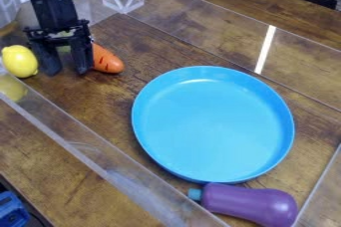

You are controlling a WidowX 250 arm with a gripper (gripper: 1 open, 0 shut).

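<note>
My black gripper (pixel 66 58) is lowered at the upper left, its open fingers down near the table between a yellow lemon-like object (pixel 20 60) and an orange carrot (pixel 104 60). The carrot lies just right of the fingers, partly hidden by them. Something green shows faintly behind the gripper; whether anything is between the fingertips is hard to tell.
A large blue plate (pixel 212 122) fills the right middle. A purple eggplant (pixel 250 205) lies below it at the bottom right. Clear low walls edge the wooden work area. The wood between carrot and plate is bare.
</note>
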